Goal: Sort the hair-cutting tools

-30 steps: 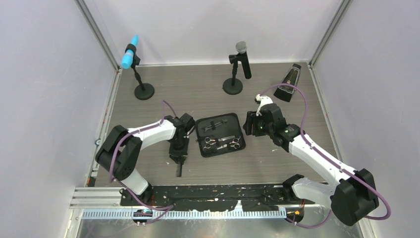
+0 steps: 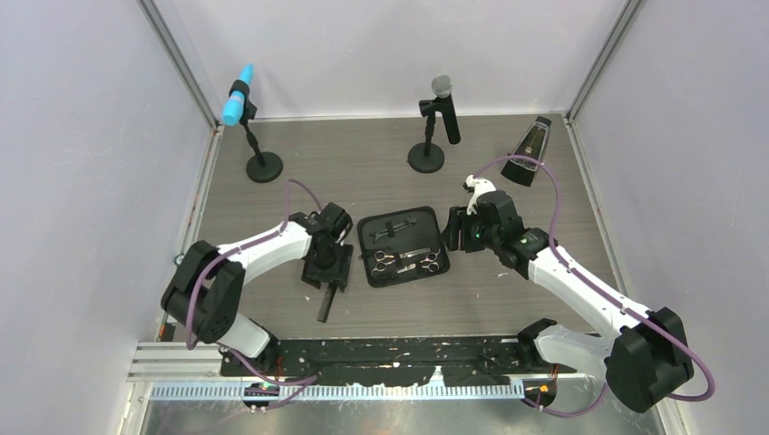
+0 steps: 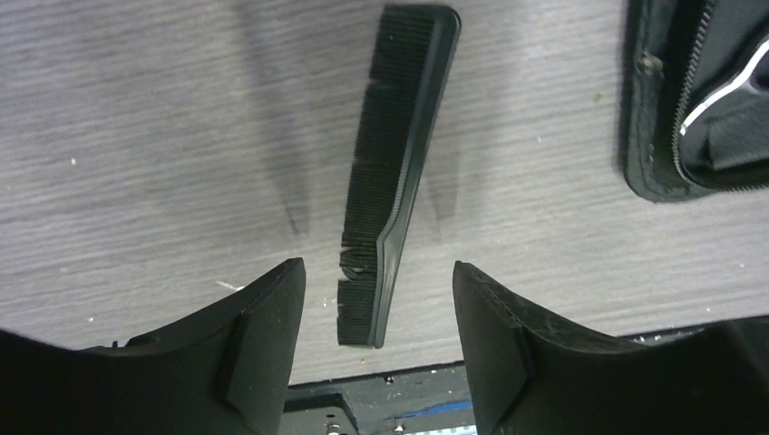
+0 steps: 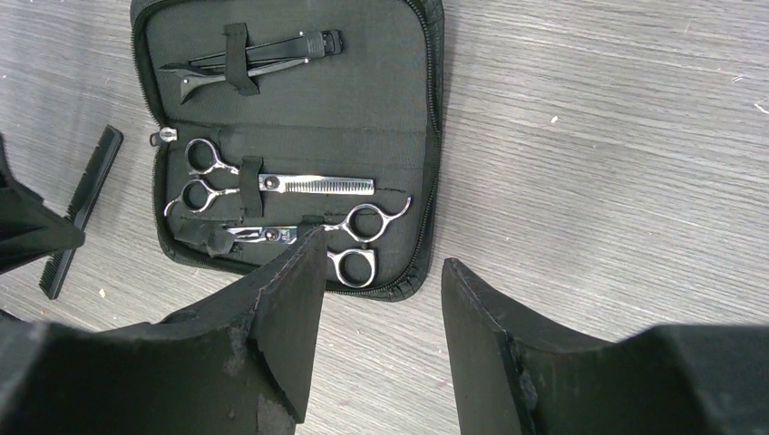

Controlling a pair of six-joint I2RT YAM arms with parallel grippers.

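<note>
A black comb (image 3: 394, 154) with damaged teeth lies on the table left of the open zip case (image 4: 345, 118). The case holds hair clips (image 4: 317, 43), thinning scissors (image 4: 322, 185) and a second pair of scissors (image 4: 358, 267), with straps across them. My left gripper hangs open above the comb, nothing between its fingers; from the top view it covers the comb's upper part. My right gripper is open and empty, over the right edge of the case.
A blue object on a stand (image 2: 238, 104), a microphone stand (image 2: 426, 156) and a dark tapered object (image 2: 526, 149) stand at the back. Bare table (image 2: 494, 294) is clear at the front right.
My left gripper and arm have shifted slightly, and more of the comb's lower end shows at a slant. The right arm is nearly still.
</note>
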